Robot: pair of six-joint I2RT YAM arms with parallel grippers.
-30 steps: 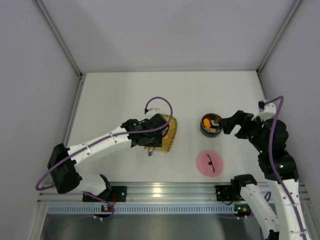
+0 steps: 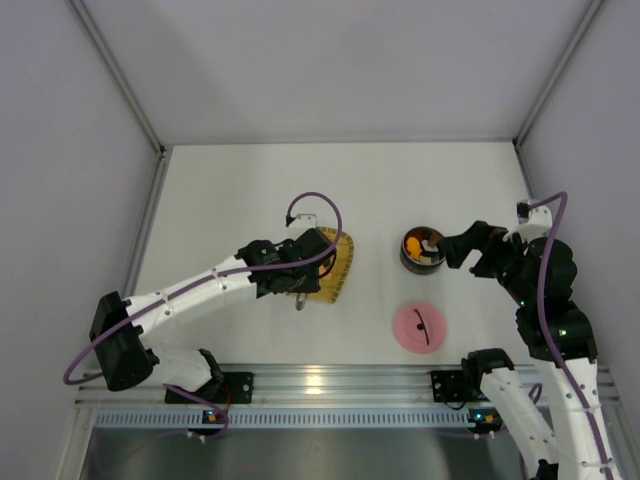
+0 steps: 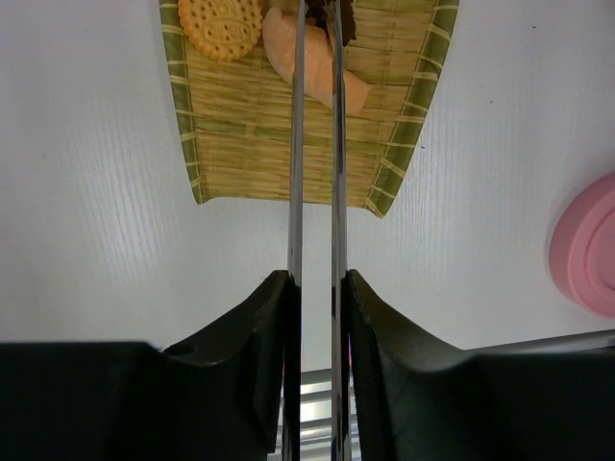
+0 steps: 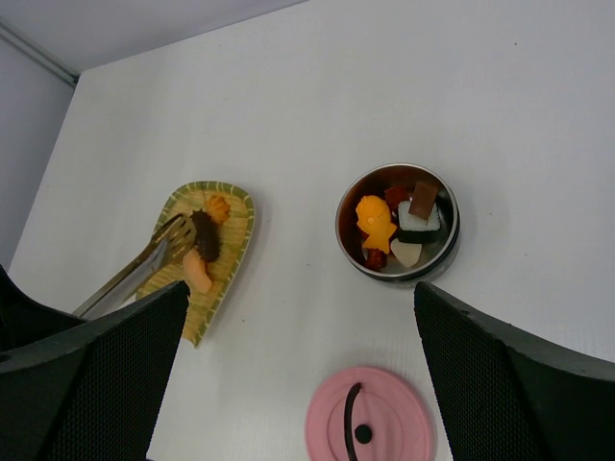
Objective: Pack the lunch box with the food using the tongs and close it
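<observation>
My left gripper is closed around metal tongs (image 3: 297, 173), whose two long arms run forward over a woven bamboo tray (image 3: 240, 163). On that tray lie a round biscuit (image 3: 221, 27), a salmon-pink piece (image 3: 285, 46) and a dark brown piece (image 4: 205, 236). The tongs' slotted tip is right at the brown piece in the right wrist view; whether it grips it I cannot tell. A round lunch box (image 4: 346, 230) stands uncovered with several foods inside. My right gripper is open and empty, to the right of the box in the top view.
A pink round lid (image 2: 419, 328) with a dark strap lies flat in front of the lunch box. Bare white table (image 2: 375, 200) separates tray and box. A metal rail (image 2: 330, 380) runs along the front edge.
Small shifts only: the left arm has edged slightly left in the top view, with the tongs still over the tray. Right arm, box and lid have stayed put.
</observation>
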